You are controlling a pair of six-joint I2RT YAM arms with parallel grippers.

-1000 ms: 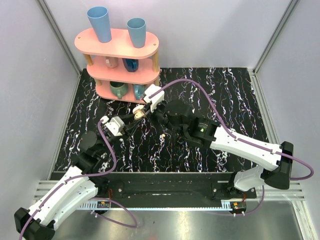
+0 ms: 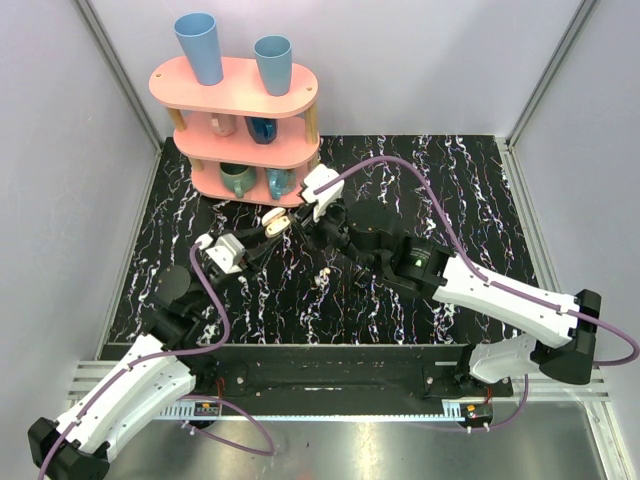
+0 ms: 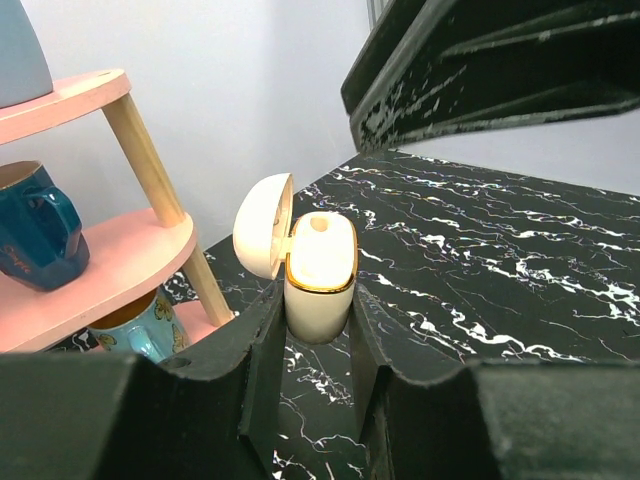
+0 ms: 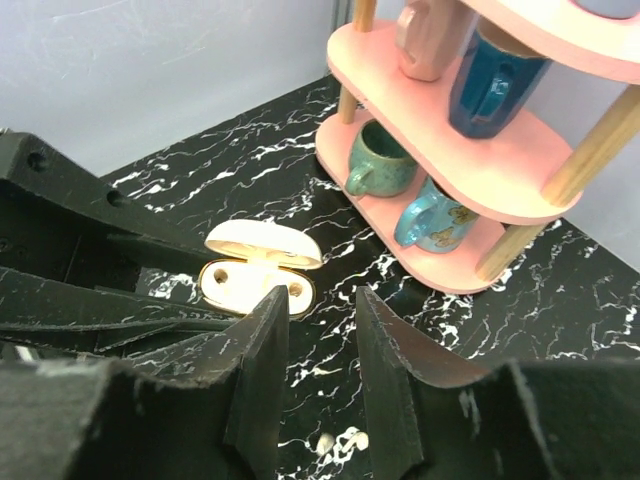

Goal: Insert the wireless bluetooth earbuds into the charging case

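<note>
My left gripper is shut on the white charging case (image 3: pixel 318 270), which is held upright with its lid open, as the left wrist view shows. In the right wrist view the case (image 4: pixel 255 285) shows two round wells that look empty. My right gripper (image 2: pixel 315 215) is just right of the case; its fingertips (image 4: pixel 370 310) stand a little apart with nothing seen between them. Small white earbuds (image 4: pixel 355 440) lie on the marble surface below, too small to tell apart clearly.
A pink three-tier shelf (image 2: pixel 235 85) with cups and mugs stands at the back left, close behind both grippers. The black marble surface (image 2: pixel 450 190) is clear on the right. Walls border the area.
My right arm has moved a little to the right, away from the case. The left gripper with the case has barely moved since about a second ago.
</note>
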